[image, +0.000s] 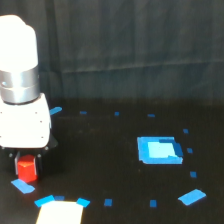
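Note:
At the left edge of the camera view, my white gripper (27, 153) points straight down over a small red block (27, 169). The fingers reach the block's upper part, and their dark tips are small and blurred. Whether they press on the block or only stand around it does not show clearly. The block's top is partly hidden by the gripper. It is also unclear whether its underside touches the black table.
A blue-edged square with a pale centre (160, 150) lies at the right on the black table. Blue tape strips (192, 197) and small blue marks are scattered around. A pale object (60, 212) stands at the bottom edge. The table's middle is clear.

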